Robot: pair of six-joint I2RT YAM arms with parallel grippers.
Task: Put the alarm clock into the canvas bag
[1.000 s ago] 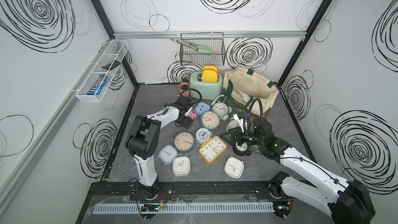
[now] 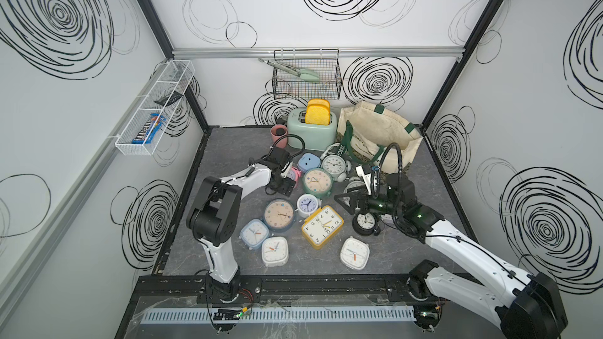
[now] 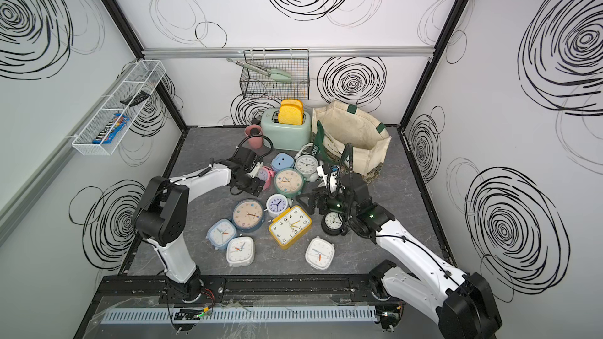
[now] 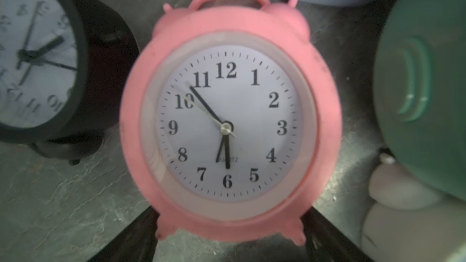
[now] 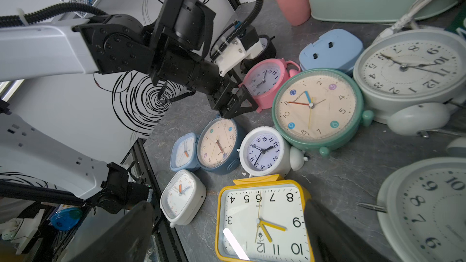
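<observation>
A pink alarm clock [image 4: 225, 208] with a white dial lies face up, filling the middle of the left wrist view. My left gripper is open, its fingers on either side of the clock's feet; contact cannot be made out. In the right wrist view, the left gripper's fingers stand at the near-left side of the pink clock [image 5: 264, 83]. My right gripper is open above the yellow rectangular clock [image 5: 262, 223], apart from it. The cream canvas bag [image 2: 384, 126] with green handles stands upright with its mouth open at the back right.
Several other clocks crowd the table, including a green one [image 5: 318, 109], a blue one [image 5: 332, 51] and a black one [image 4: 104, 63]. A mint toaster [image 2: 312, 133] and a pink cup [image 2: 279, 133] stand at the back. Bare table lies at the left and right.
The blue clock moved a little right earlier. The right arm has shifted slightly right.
</observation>
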